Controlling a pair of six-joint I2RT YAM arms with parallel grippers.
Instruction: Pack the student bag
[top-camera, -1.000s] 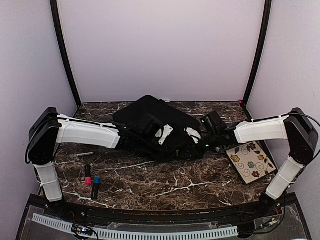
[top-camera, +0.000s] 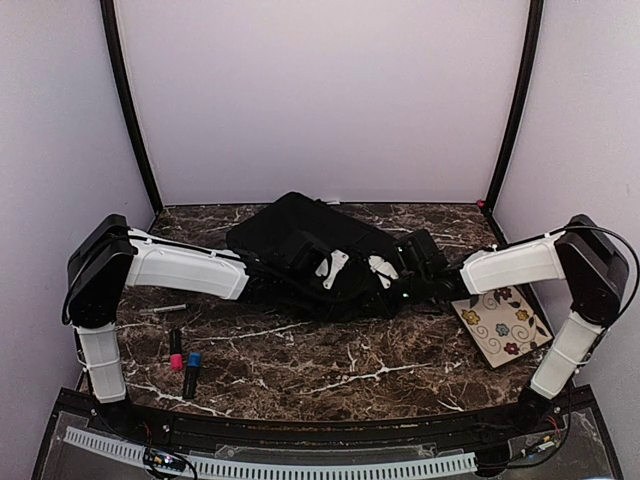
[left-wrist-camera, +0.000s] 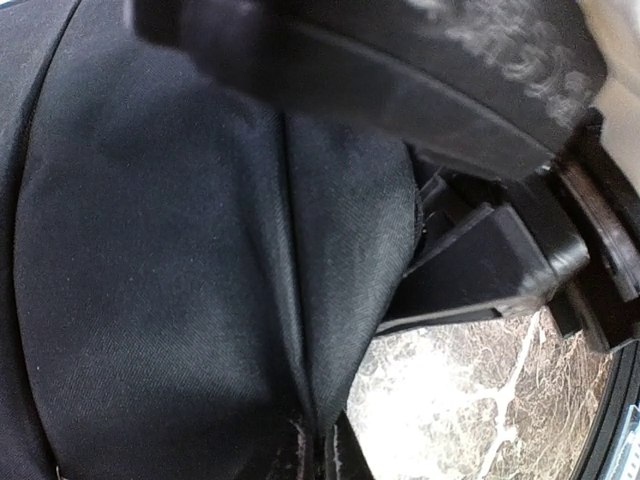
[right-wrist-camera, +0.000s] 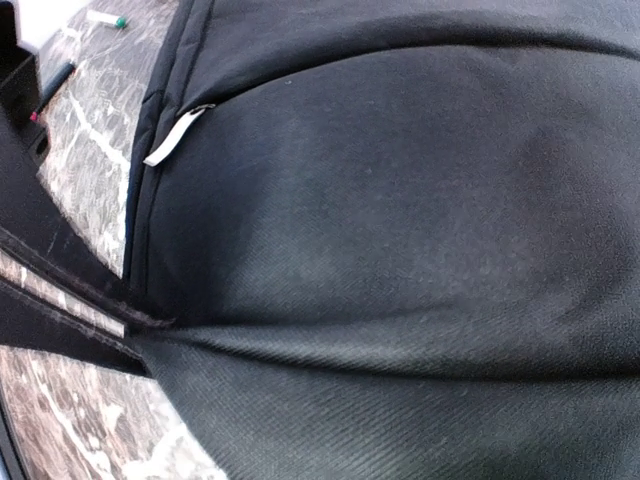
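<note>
The black student bag (top-camera: 290, 218) lies on the table's back middle, its front partly covered by both arms. In the left wrist view a fold of the bag's cloth (left-wrist-camera: 200, 250) narrows down into my left gripper, which is shut on it. At the bag's front edge my right gripper has its fingertips against a creased fold; a narrow gap shows between its fingers, but whether the tips have closed is unclear. A white zipper pull (right-wrist-camera: 178, 137) hangs by the bag's seam. The bag's inside is hidden.
To the right lies a flower-patterned book (top-camera: 503, 325), partly under my right arm. On the left are a pink-ended marker (top-camera: 176, 349), a blue-ended marker (top-camera: 192, 374) and a pale marker (top-camera: 163, 309). The front middle of the marbled table (top-camera: 330, 375) is bare.
Over the last second my right gripper has come left, closer to the left one at the bag's front. The left arm has shifted slightly right. The bag's back stays in place.
</note>
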